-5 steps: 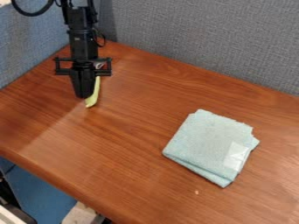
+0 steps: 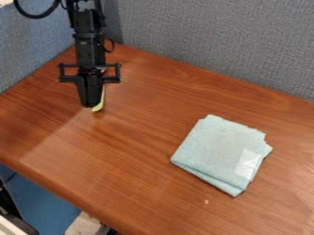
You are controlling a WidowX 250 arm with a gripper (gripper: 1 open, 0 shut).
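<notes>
The black gripper [image 2: 91, 92] hangs low over the wooden table at the upper left, pointing down. Just behind its fingers a yellow, elongated object [image 2: 98, 104] touches or nearly touches the tabletop, mostly hidden by the gripper. Whether the fingers are closed on it I cannot tell. On the right side of the table lies a folded pale blue-green cloth [image 2: 218, 151] with a white patch at its corner.
The wooden table [image 2: 147, 184] is clear in the middle. Grey padded panels [image 2: 208, 46] stand behind it and at the left. The table's front edge runs diagonally across the lower left, with blue floor below.
The gripper has shifted very slightly, and less of the yellow object shows below it than a second ago. The cloth has not moved.
</notes>
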